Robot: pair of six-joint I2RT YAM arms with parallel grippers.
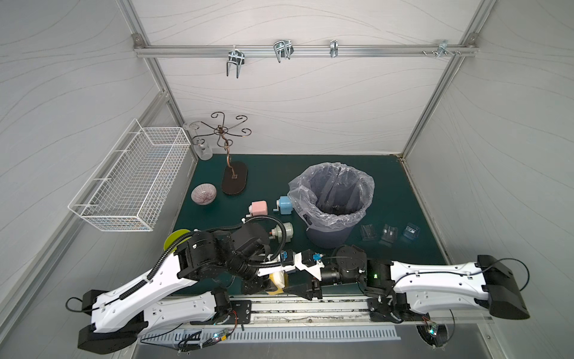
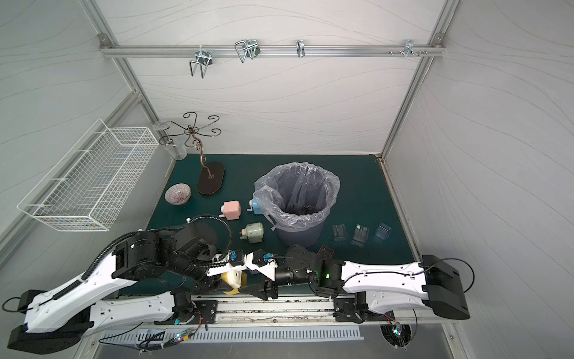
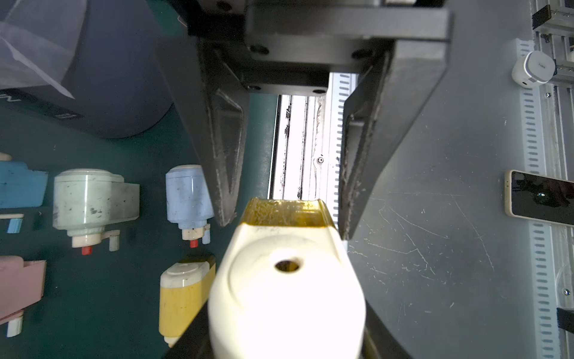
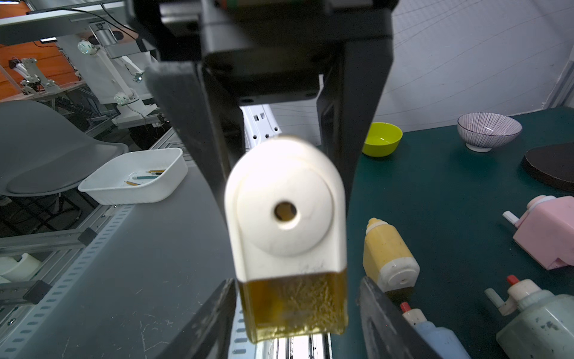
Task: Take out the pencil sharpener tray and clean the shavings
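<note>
A white-and-yellow sharpener (image 3: 285, 299) (image 4: 285, 239) is held by my left gripper (image 1: 272, 281), shut on it, low over the front edge in the middle. Its translucent yellow tray (image 3: 284, 212) (image 4: 291, 305) faces my right gripper (image 1: 299, 288), whose fingers stand open just at that end. In the left wrist view, those open fingertips sit either side of the tray; whether they touch it is unclear.
A lined bin (image 1: 331, 230) stands right of centre, with clear trays (image 1: 388, 233) beside it. Other sharpeners (image 2: 230, 209), a striped bowl (image 2: 177, 194) and a stand (image 2: 210, 178) are on the left. The mat's back right is free.
</note>
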